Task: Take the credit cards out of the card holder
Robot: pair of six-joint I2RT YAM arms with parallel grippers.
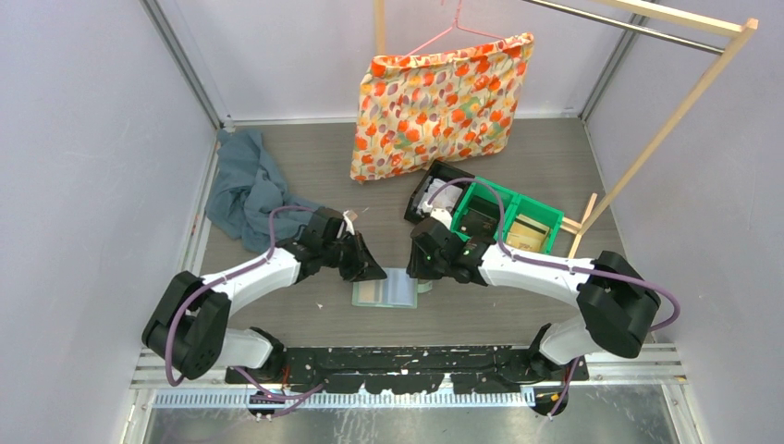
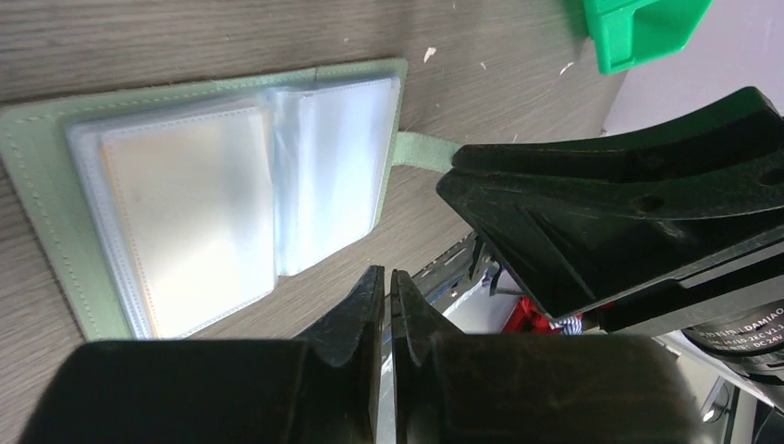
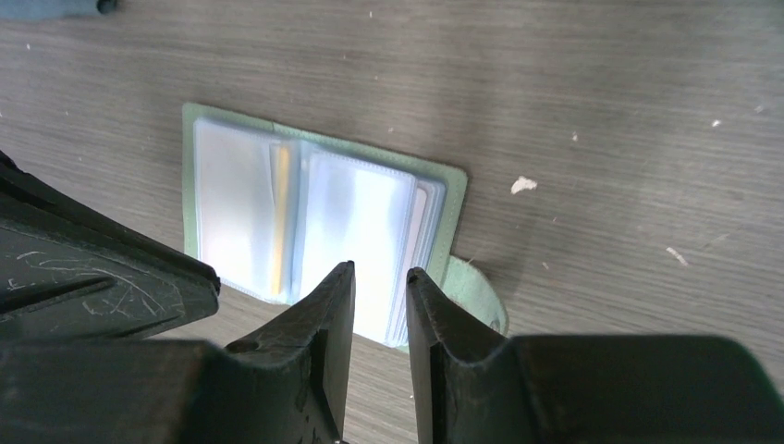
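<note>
The open card holder [image 1: 385, 297], pale green with clear sleeves, lies flat on the table; in the left wrist view its left pocket [image 2: 185, 213] looks cream, the right one [image 2: 337, 166] bluish. A thin yellow edge shows between the pockets in the right wrist view [image 3: 280, 222]. My left gripper [image 1: 370, 275] is over the holder's left part, fingertips close together with a narrow gap [image 2: 387, 277]. My right gripper [image 1: 418, 271] is at the holder's right side, fingers slightly apart [image 3: 382, 276], nothing visible between them. Neither holds a card.
Green and black bins [image 1: 531, 209] stand behind my right arm. A blue-grey cloth [image 1: 242, 190] lies at the back left. A floral bag [image 1: 434, 106] hangs at the back. Bare table surrounds the holder.
</note>
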